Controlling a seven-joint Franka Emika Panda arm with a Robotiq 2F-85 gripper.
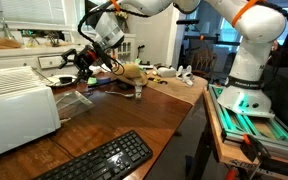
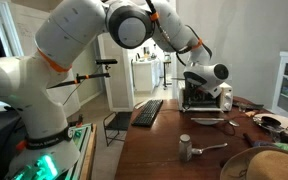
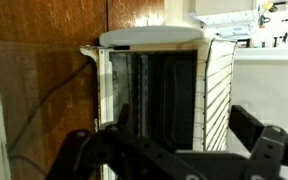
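My gripper (image 1: pixel 81 72) stands open above the table, near the far end of a white boxy appliance (image 1: pixel 19 117). A clear flap-like panel (image 1: pixel 74 104) sticks out from the appliance's side in exterior view 1. In the wrist view, the white appliance (image 3: pixel 217 95) lies below the gripper, and its dark interior or front (image 3: pixel 169 95) shows between the dark fingers. Nothing appears held. From the other side, exterior view 2 shows the gripper (image 2: pixel 197 102) in front of the appliance, partly hiding it. Whether the fingers touch it cannot be told.
A black keyboard (image 1: pixel 102 160) lies on the brown table near the appliance. A small shaker (image 2: pixel 185 148), a spoon (image 2: pixel 210 148) and a tan hat-like item (image 2: pixel 264 163) are on the other side. The table's middle (image 2: pixel 144 150) is mostly clear.
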